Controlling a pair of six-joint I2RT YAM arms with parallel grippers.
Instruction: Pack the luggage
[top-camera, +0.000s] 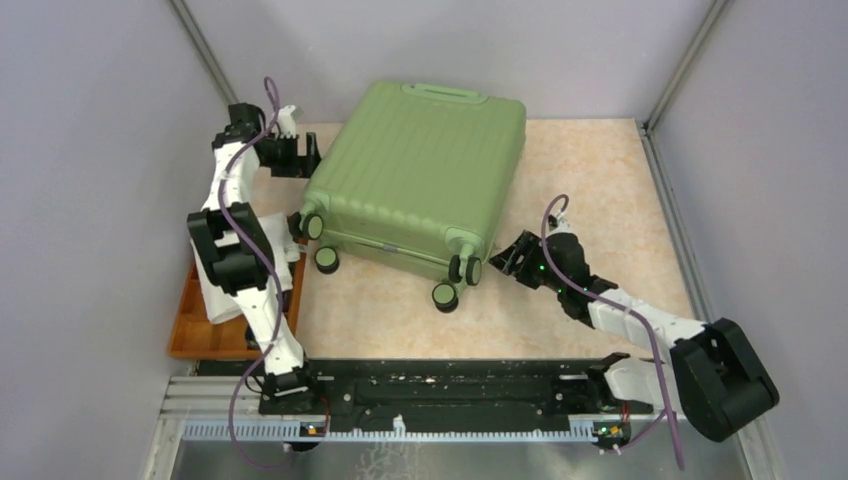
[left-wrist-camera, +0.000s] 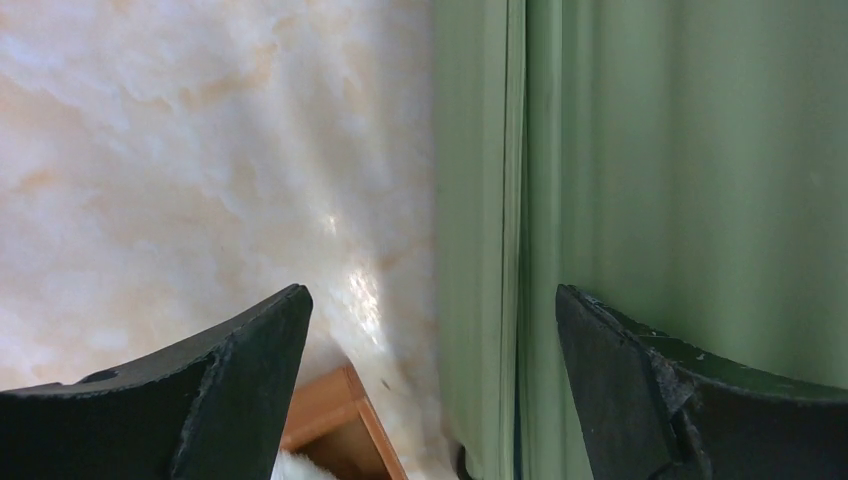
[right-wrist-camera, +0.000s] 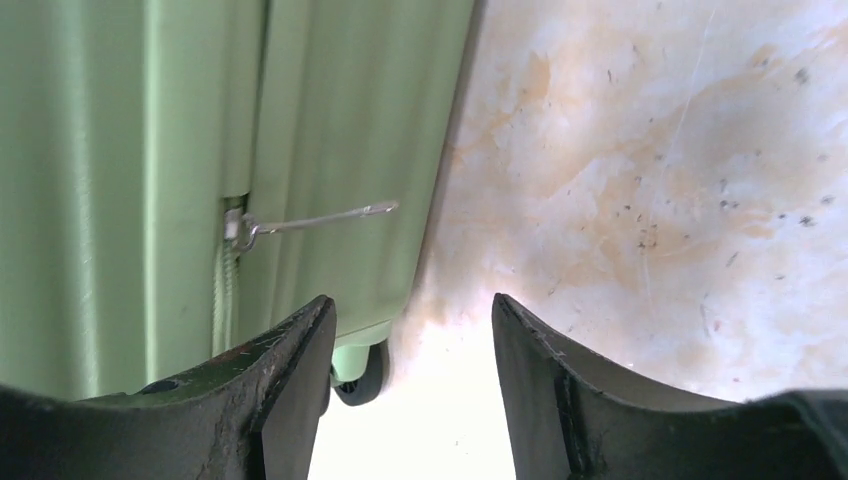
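A green hard-shell suitcase (top-camera: 413, 175) lies flat and closed on the tabletop, set at an angle, its handle at the back and black wheels toward the front. My left gripper (top-camera: 300, 152) is at its back-left side, open; in the left wrist view the suitcase side (left-wrist-camera: 680, 150) fills the right, close by the fingers, with nothing between them. My right gripper (top-camera: 515, 255) is part open beside the front-right corner, nothing between its fingers; the right wrist view shows the suitcase's seam and a zipper pull (right-wrist-camera: 320, 218) just right of it.
A wooden tray (top-camera: 185, 325) holding folded white cloth and dark items is at the left, under my left arm. The marble-look tabletop (top-camera: 590, 170) is clear to the right and along the front. Pale walls enclose the sides and back.
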